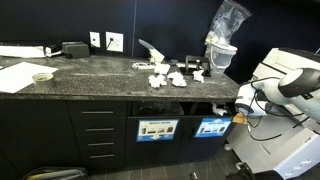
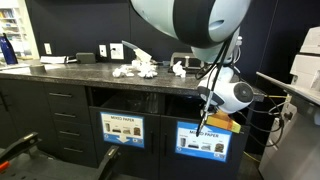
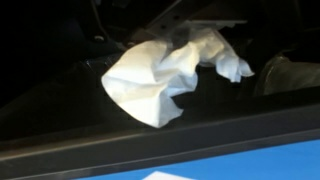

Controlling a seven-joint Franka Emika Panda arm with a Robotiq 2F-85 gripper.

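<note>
A crumpled white paper [image 3: 150, 80] fills the middle of the wrist view, just behind the front edge of a dark drawer with a blue sign. A second white piece [image 3: 225, 58] lies next to it, or belongs to the same sheet. My gripper [image 2: 208, 104] is open at the mouth of the right-hand bin, whose front bears a "mixed paper" sign [image 2: 203, 140]. Its fingers are too dark to make out clearly in the wrist view. Several crumpled white papers [image 1: 157, 80] rest on the dark counter [image 1: 90, 83] above.
The left bin carries a similar sign [image 1: 157, 130]. Above the bins, the counter's overhanging edge runs close to the arm [image 1: 285, 90]. A white container with a clear bag [image 1: 228, 22] stands at the counter's right end. Open floor lies in front.
</note>
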